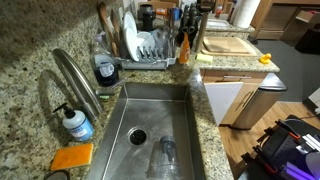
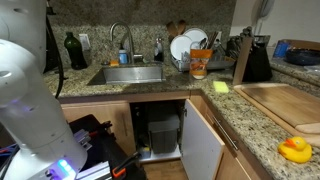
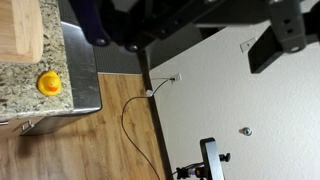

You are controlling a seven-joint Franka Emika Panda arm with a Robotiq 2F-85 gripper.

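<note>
Dark parts of my gripper fill the top of the wrist view; whether the fingers are apart or together cannot be made out. Below it in that view are the wooden floor and a white wall. A yellow rubber duck shows at the left, on the counter beside a wooden cutting board. The same duck sits at the counter's right in exterior view 2. In exterior view 1, a clear container stands in the steel sink. My white arm rises at the left of exterior view 2.
A cabinet door hangs open below the counter, with a grey bin inside. Behind the sink are a dish rack, a soap bottle and an orange sponge. Beside the counter, the floor looks mostly clear.
</note>
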